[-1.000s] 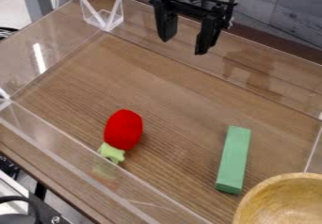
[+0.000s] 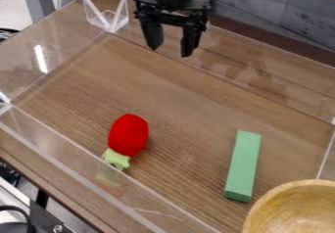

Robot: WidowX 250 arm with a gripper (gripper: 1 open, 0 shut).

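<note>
My gripper (image 2: 170, 37) is at the top centre of the view, dark, with its fingers pointing down over the table and apart, holding nothing visible. A red rounded object (image 2: 128, 134) sits at the lower left, with a small light green piece (image 2: 116, 160) at its lower edge. A long mint green block (image 2: 242, 166) lies at the lower right.
A yellow bowl (image 2: 295, 212) is at the bottom right corner. Clear plastic pieces (image 2: 105, 12) stand at the top left. The middle of the wooden table (image 2: 170, 100) is bare. A dark cable shows at the bottom left.
My gripper has shifted left along the back of the table and appears narrower. The objects on the table have not moved.
</note>
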